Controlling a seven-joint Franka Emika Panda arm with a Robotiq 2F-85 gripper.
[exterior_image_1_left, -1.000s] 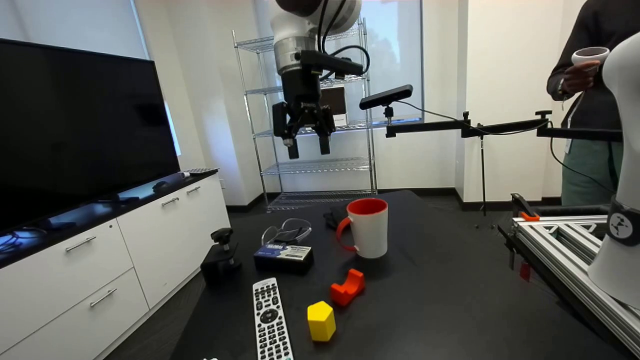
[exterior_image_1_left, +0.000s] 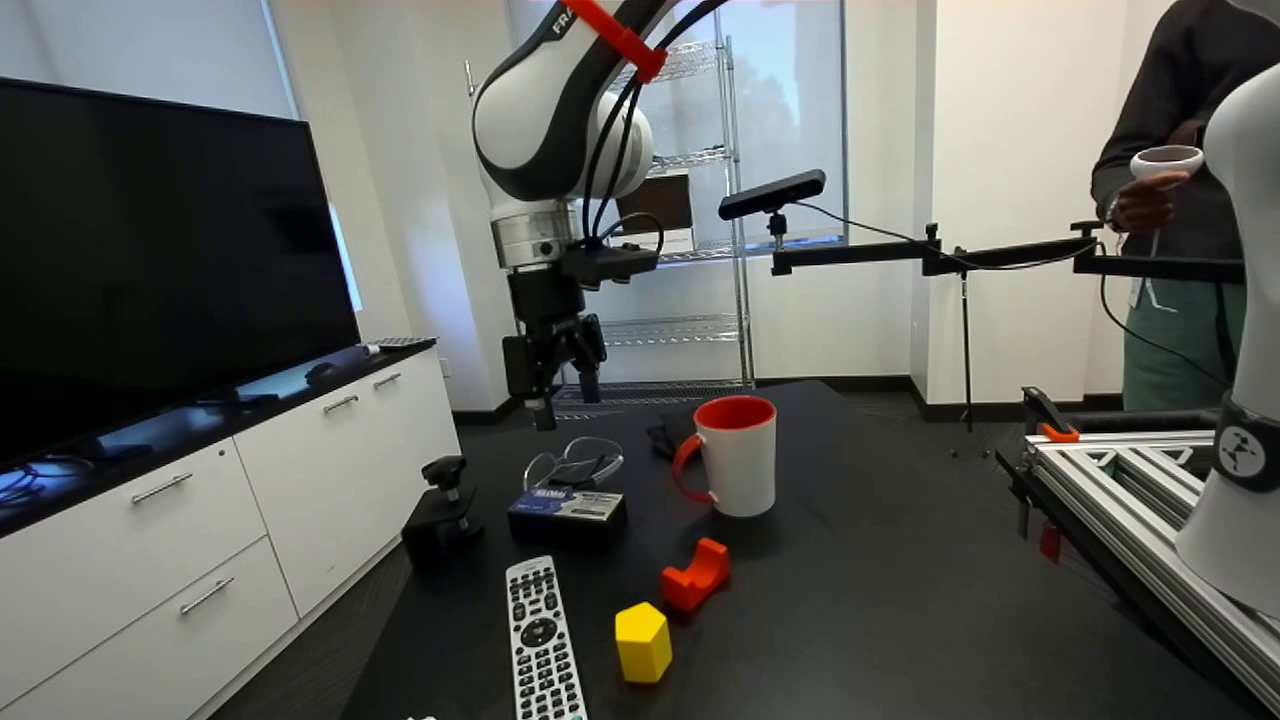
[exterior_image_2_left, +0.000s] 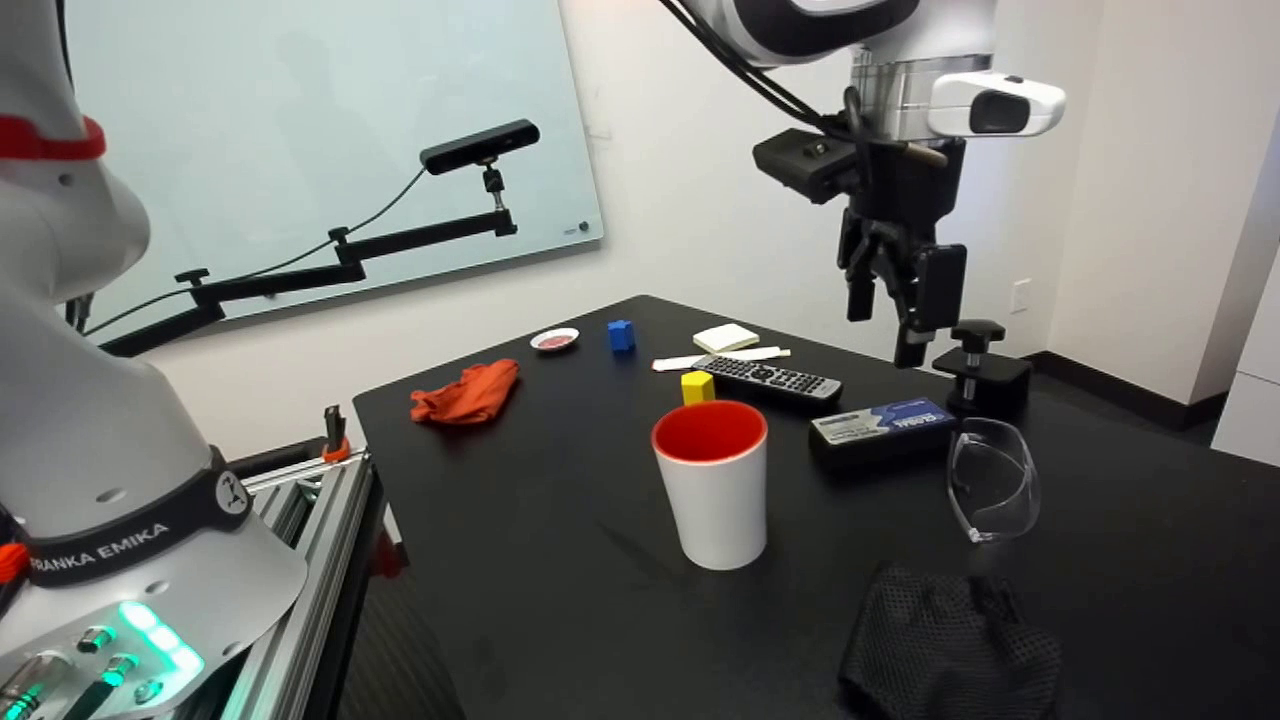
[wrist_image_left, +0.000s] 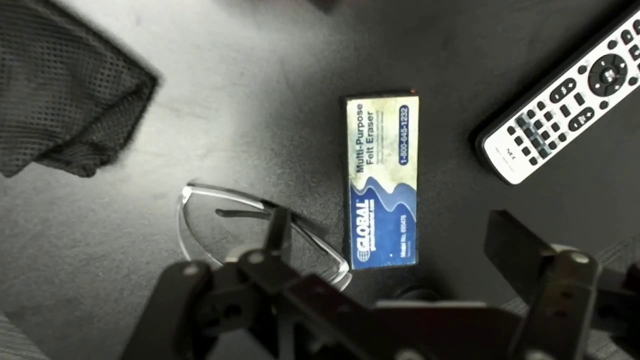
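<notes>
My gripper (exterior_image_1_left: 569, 406) stands open above the far left part of the black table, its fingers wide apart and nothing between them. In the wrist view the felt eraser (wrist_image_left: 382, 183), with its blue and cream label, lies flat on the table between and beyond the two fingertips. Clear safety glasses (wrist_image_left: 258, 225) rest just left of the eraser, partly covered by my left finger (wrist_image_left: 277, 231). To the eraser's right lies the remote control (wrist_image_left: 558, 108). Exterior view 2 has the gripper hanging above the eraser (exterior_image_2_left: 882, 422), clear of the table.
A white mug (exterior_image_2_left: 720, 492) with a red inside stands upright near the eraser. Around lie a black mesh pouch (exterior_image_2_left: 948, 636), a yellow block (exterior_image_1_left: 643, 642), a red curved piece (exterior_image_1_left: 696, 574), an orange cloth (exterior_image_2_left: 468, 394) and a black clamp (exterior_image_1_left: 441, 516). The table's near-right area is bare.
The gripper has come down and shifted left in exterior view 1, closer to the eraser and glasses. Objects on the table have stayed put.
</notes>
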